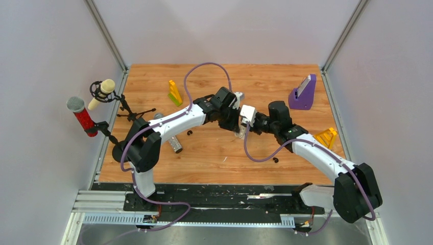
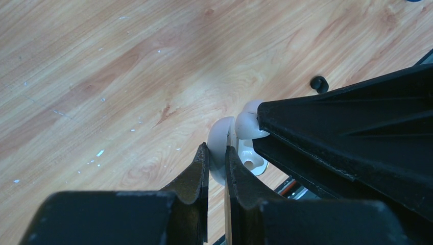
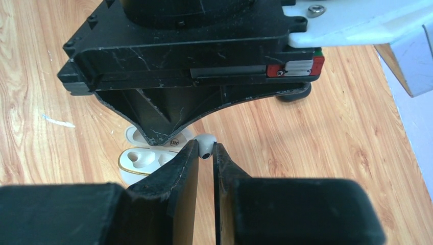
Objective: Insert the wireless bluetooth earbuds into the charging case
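Observation:
My left gripper is shut on the white charging case, which is open; its lid and earbud wells show in the right wrist view, the case (image 3: 138, 161) sitting low behind the other gripper's black body. My right gripper is shut on a white earbud (image 3: 206, 141) just beside the case, at its upper right in that view. In the left wrist view that earbud (image 2: 246, 124) sits in the right gripper's fingers, over the case's wells. Both grippers meet near the middle of the table in the top view.
Small black pieces (image 1: 275, 160) lie on the table (image 1: 219, 168). A purple holder (image 1: 301, 97), yellow pieces (image 1: 174, 93), a cylinder (image 1: 176, 145) and microphone stands at the left surround the arms. The front middle of the table is mostly clear.

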